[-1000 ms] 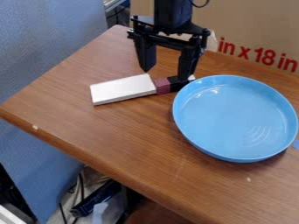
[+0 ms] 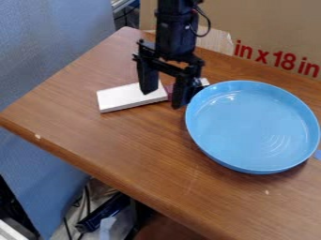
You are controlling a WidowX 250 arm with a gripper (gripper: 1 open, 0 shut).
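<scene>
My black gripper (image 2: pixel 163 86) hangs over a long white bar (image 2: pixel 123 98) near the table's middle, its two fingers spread apart around the bar's upper part, one over the white section and one over its darker end. The bar's dark maroon part is mostly hidden behind the right finger. Whether the fingers touch the bar cannot be told. A light blue plate (image 2: pixel 251 127) lies to the right of the gripper.
A cardboard box (image 2: pixel 269 28) with red printing stands behind the table. The wooden table (image 2: pixel 138 155) is clear at the front and left, with its edge along the left and lower side.
The gripper has moved down and slightly left, lower over the bar, hiding more of its dark end. The bar and plate look unmoved.
</scene>
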